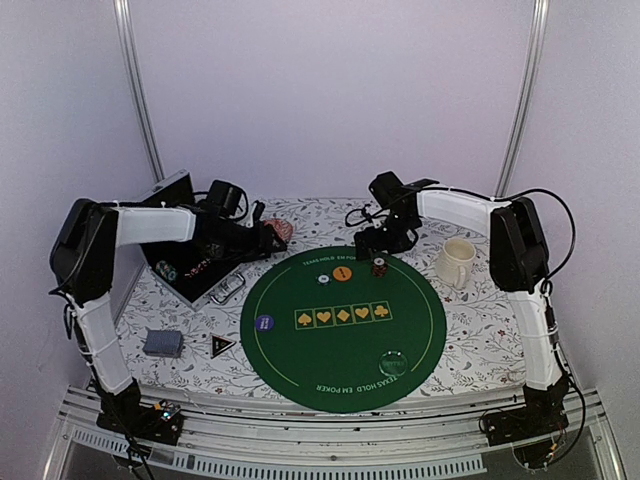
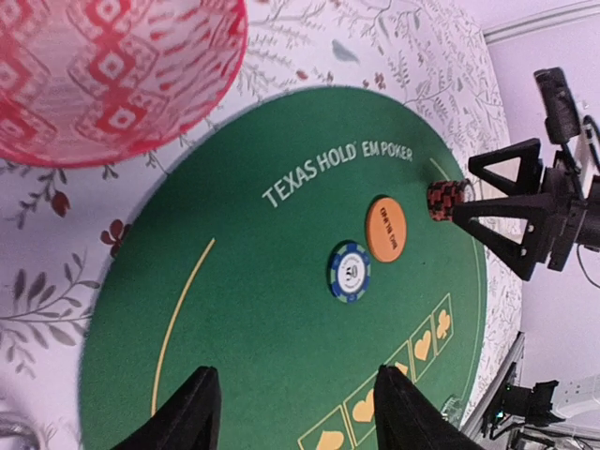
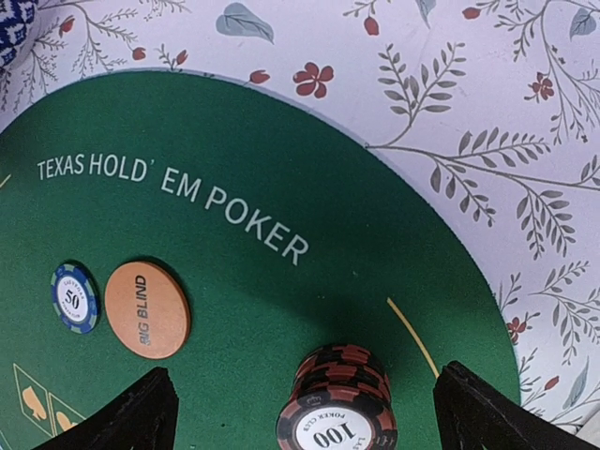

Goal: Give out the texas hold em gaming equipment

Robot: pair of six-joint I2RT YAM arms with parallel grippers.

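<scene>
On the green poker mat (image 1: 290, 355) lie a blue 50 chip (image 3: 75, 298), an orange big blind disc (image 3: 147, 309), a purple disc (image 1: 264, 323) and a clear disc (image 1: 393, 364). A stack of dark red and black 100 chips (image 3: 339, 394) stands upright near the mat's far right edge. Just behind that stack my right gripper is open, with nothing held. My left gripper hangs over the mat's far left edge, its fingers apart and only mat visible between them. An open black case (image 1: 190, 270) holding chips sits at the left.
Behind the left gripper is a red-and-white bowl (image 2: 103, 84). A white mug (image 1: 456, 262) stands right of the mat. Left of it lie a grey deck box (image 1: 163, 343), a black triangle (image 1: 221, 345) and a silver-edged item (image 1: 228, 288). The mat's middle is clear.
</scene>
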